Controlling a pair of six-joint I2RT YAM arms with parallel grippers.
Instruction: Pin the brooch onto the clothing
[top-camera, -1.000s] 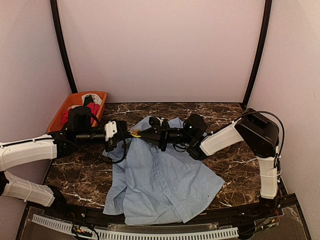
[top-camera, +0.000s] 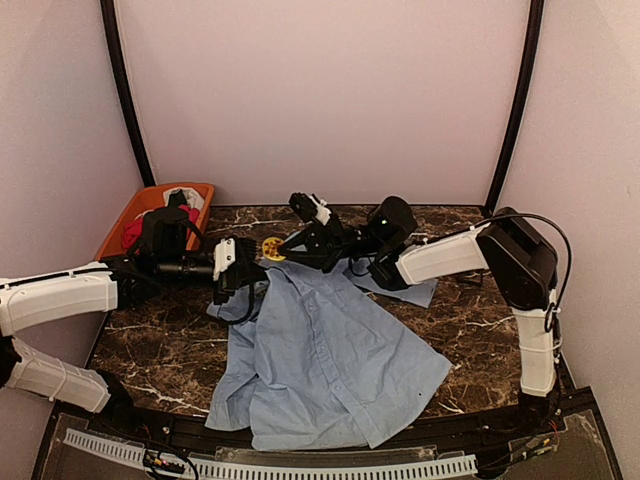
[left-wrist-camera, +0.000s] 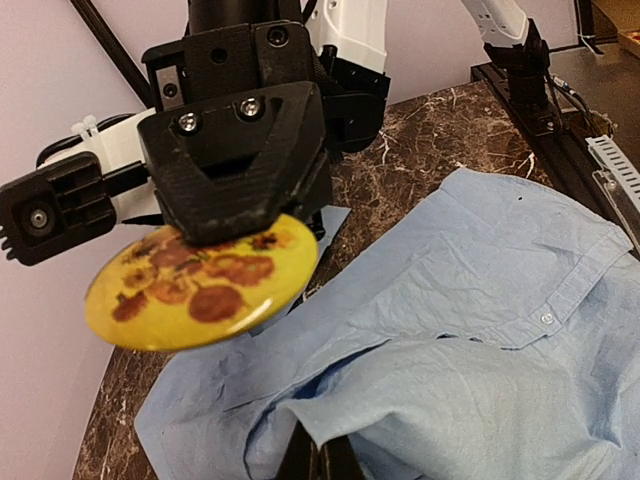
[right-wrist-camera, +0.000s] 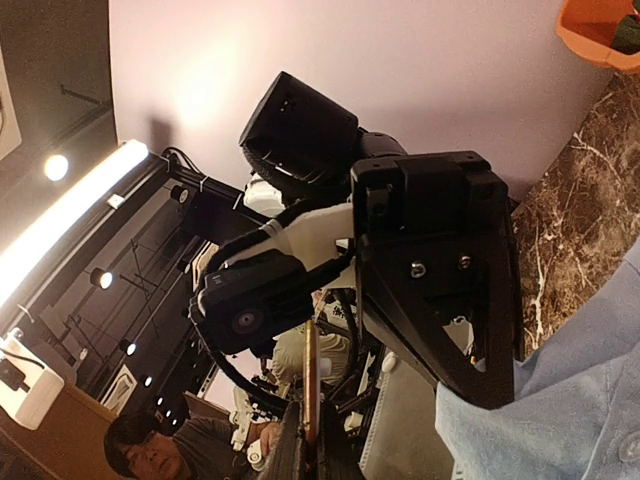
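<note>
The round yellow brooch (top-camera: 271, 247) with a flower print is held in my right gripper (top-camera: 286, 247), which is shut on it. In the left wrist view the brooch (left-wrist-camera: 200, 290) hangs above the light blue shirt (left-wrist-camera: 500, 270); in the right wrist view it shows edge-on (right-wrist-camera: 311, 380). My left gripper is shut on a raised fold of the shirt, just below and left of the brooch in the top view. Whether the brooch touches the cloth is not visible.
An orange bin (top-camera: 125, 215) with cloths stands at the back left. Bare marble table (top-camera: 170, 360) shows around the shirt, mainly at left and right. Both arms meet over the shirt's upper part.
My right gripper has risen and tilted with the brooch, whose face now shows rounder in the top view. My left arm has barely moved.
</note>
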